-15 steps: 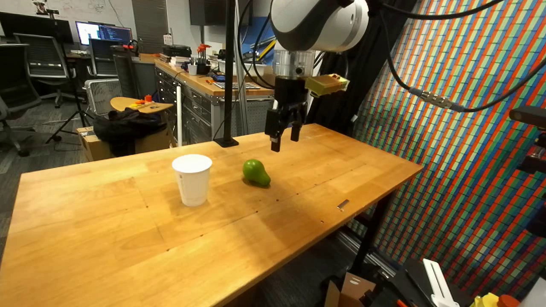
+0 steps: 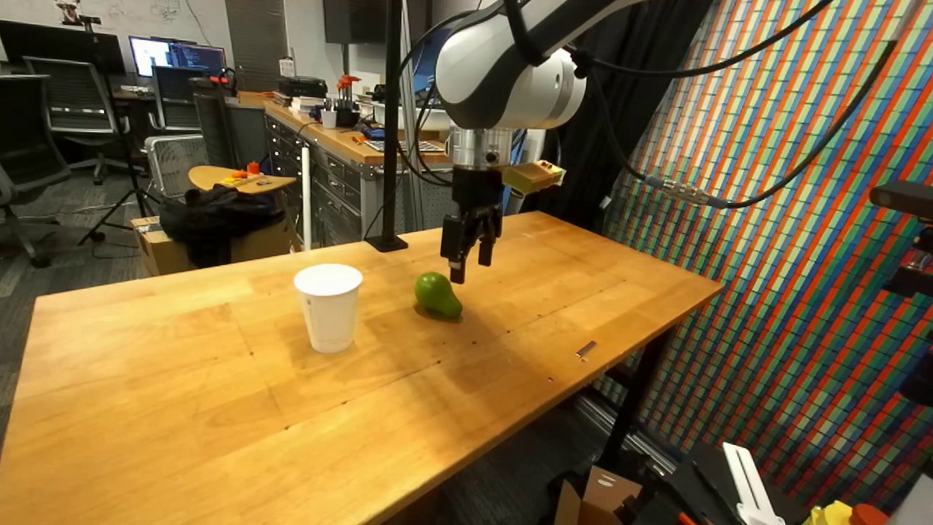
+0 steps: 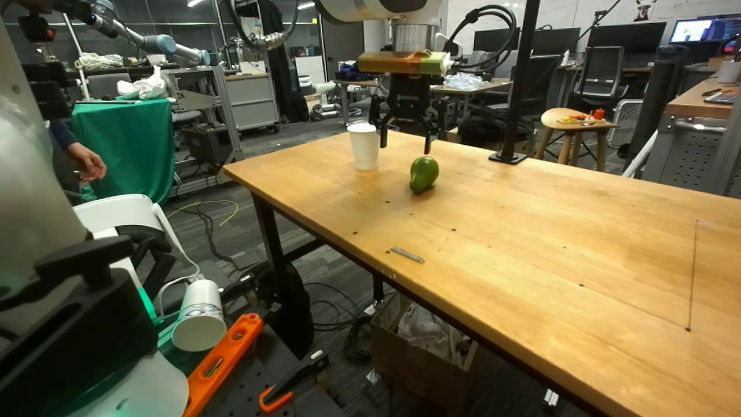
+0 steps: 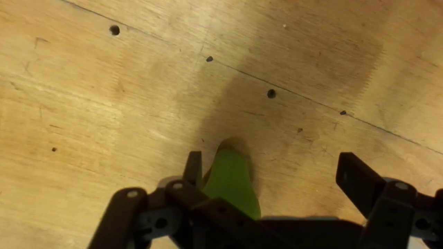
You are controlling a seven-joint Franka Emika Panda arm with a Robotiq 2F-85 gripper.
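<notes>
A green pear (image 2: pixel 438 296) lies on its side on the wooden table. In exterior view 1 my gripper (image 2: pixel 471 267) hangs above the table, just behind and to the right of the pear. It stands open, and its fingers hold nothing. The wrist view shows the pear (image 4: pixel 231 184) nearer the left finger of the gripper, its lower part hidden behind the gripper's body. A white paper cup (image 2: pixel 329 308) is upright to the pear's left. From exterior view 2, the gripper (image 3: pixel 404 145) is above and behind the pear (image 3: pixel 424 174), with the cup (image 3: pixel 365 147) at its left.
A small metal strip (image 3: pixel 407 255) lies near one table edge. At the table's back edge rises a black post (image 2: pixel 391 131). Most of the tabletop (image 2: pixel 201 394) is bare.
The arm has come down and shifted left in exterior view 1, bringing my open gripper closer to the pear. Pear and cup have stayed where they were.
</notes>
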